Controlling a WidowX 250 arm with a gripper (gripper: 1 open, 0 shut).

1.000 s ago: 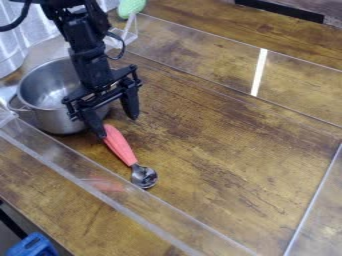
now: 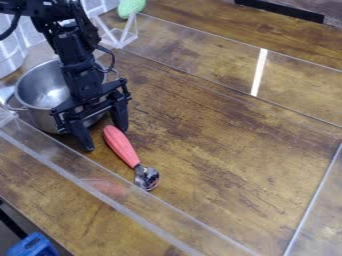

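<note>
The black gripper (image 2: 99,127) reaches down at the left, in front of and over a steel pot (image 2: 39,88). Its fingertips are low, at the upper end of a red-handled utensil (image 2: 123,150) that lies on the wooden tabletop with its metal end (image 2: 146,178) toward the front. I cannot tell whether the fingers hold the handle or only stand beside it. The arm hides much of the pot.
A clear plastic barrier (image 2: 160,222) runs along the near left edge, and another stands at the right. A green object (image 2: 130,7) is at the top. The middle and right of the wooden surface are clear.
The arm and gripper have shifted left, covering more of the pot. The red utensil lies in about the same place.
</note>
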